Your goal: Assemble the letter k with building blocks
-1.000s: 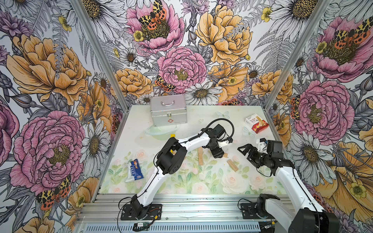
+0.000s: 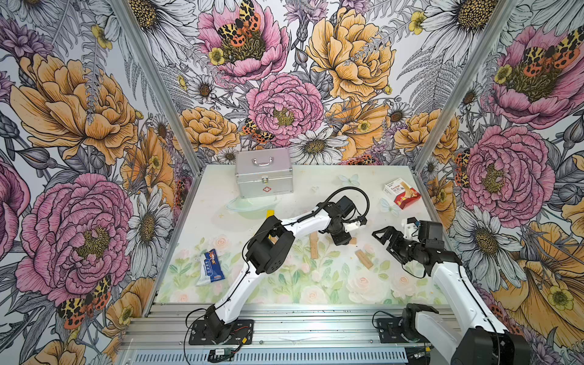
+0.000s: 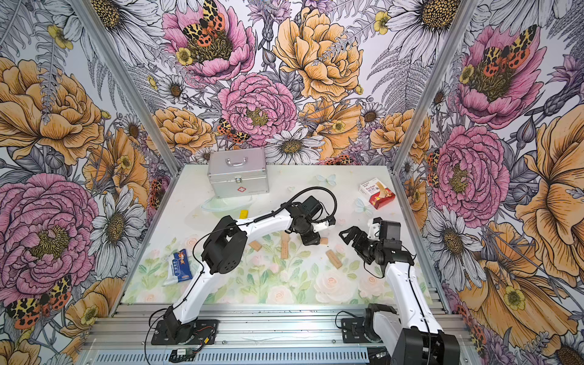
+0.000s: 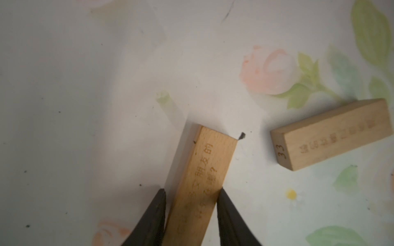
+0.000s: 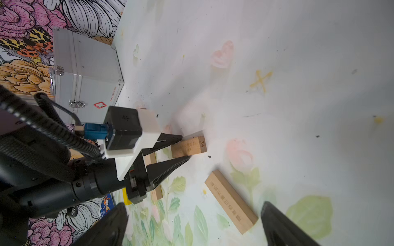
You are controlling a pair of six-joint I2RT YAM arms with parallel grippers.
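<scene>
Several wooden blocks lie on the table. In the left wrist view, one inscribed block (image 4: 205,168) lies between the fingers of my left gripper; the right finger meets its edge, while a small gap shows at the left. That block's end, marked 34 (image 5: 201,144), points away from the gripper in the right wrist view. A slanted block (image 4: 340,133), also seen as a block (image 2: 363,258) in the top left view, lies apart from it. Left of these are an upright-running block (image 3: 284,246) and a shorter-looking block (image 3: 255,245). My right gripper hovers open and empty.
A silver case (image 2: 264,173) stands at the back left, with a yellow piece (image 2: 270,213) in front. A red and white box (image 2: 401,193) sits back right, a blue packet (image 2: 213,265) front left. The front edge of the table is clear.
My left gripper has shifted very slightly at the block, its wrist tilting a little. The right arm and the other blocks stay where they were.
</scene>
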